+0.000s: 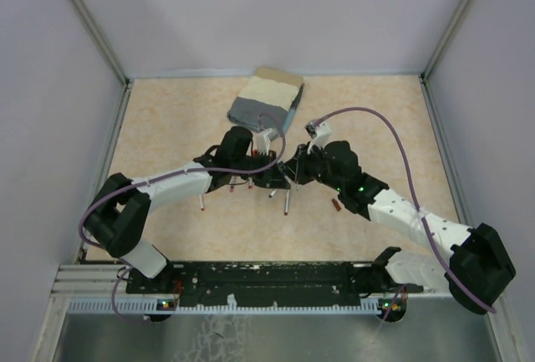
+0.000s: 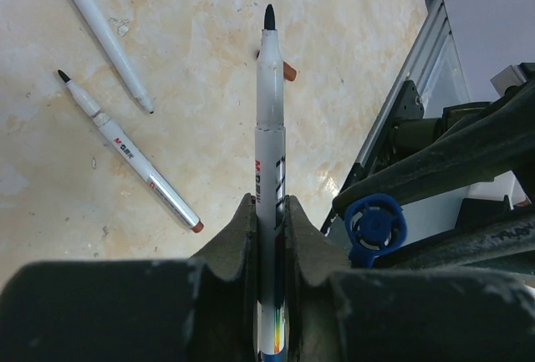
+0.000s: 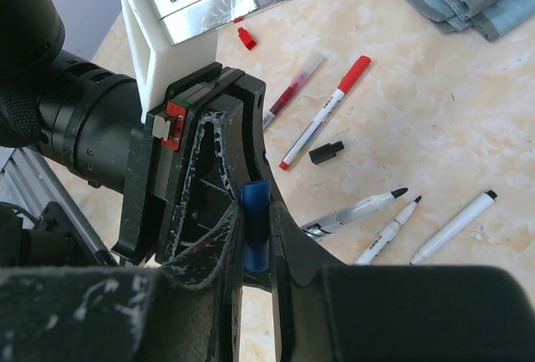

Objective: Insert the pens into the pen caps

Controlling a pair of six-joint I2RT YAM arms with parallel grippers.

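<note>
In the left wrist view a white marker (image 2: 270, 161) with a bare black tip stands upright in the picture, its body between the fingers of my left gripper, which are part open and moving. To its right, a blue cap (image 2: 374, 226) faces the camera end-on, pinched by my right gripper. From the right wrist view, the cap (image 3: 257, 220) sits between the fingers of my right gripper. The marker's black tip and the cap are apart. Seen from the top, my left gripper (image 1: 278, 178) and right gripper (image 1: 294, 170) are close together mid-table, obscuring both pieces.
On the table lie two white markers (image 3: 456, 228) (image 3: 389, 232), a red-capped pen (image 3: 326, 111), a black cap (image 3: 326, 152), a red cap (image 3: 247, 38) and a brown-red cap (image 1: 336, 205). A folded cloth (image 1: 267, 94) occupies the back. The right side is mostly clear.
</note>
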